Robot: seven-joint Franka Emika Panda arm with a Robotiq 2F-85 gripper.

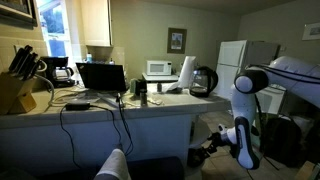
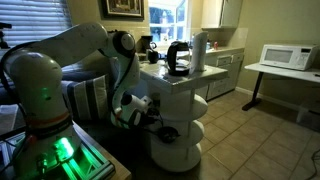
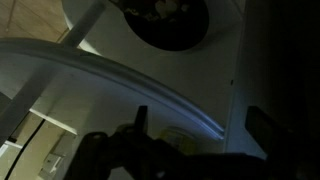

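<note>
My gripper stands open in the wrist view, its dark fingers apart along the lower part of the picture, with nothing held. Ahead of it, a dark round bowl or pan [image 3: 170, 25] rests on a pale shelf, cut off by the top edge. Exterior view 2 shows the same dark vessel [image 2: 168, 133] on a lower rounded shelf at the counter's end, with the gripper [image 2: 153, 122] beside it, small and shadowed. A yellowish round thing [image 3: 178, 138] shows low between the fingers; what it is, I cannot tell.
Curved shelf edges [image 3: 125, 72] and a post [image 3: 50, 70] crowd the gripper. Above, the counter [image 1: 100, 112] carries a laptop [image 1: 102, 78], a knife block [image 1: 18, 88] and a black kettle [image 1: 204, 80]. Tiled floor [image 2: 245, 135] lies open beyond the shelves.
</note>
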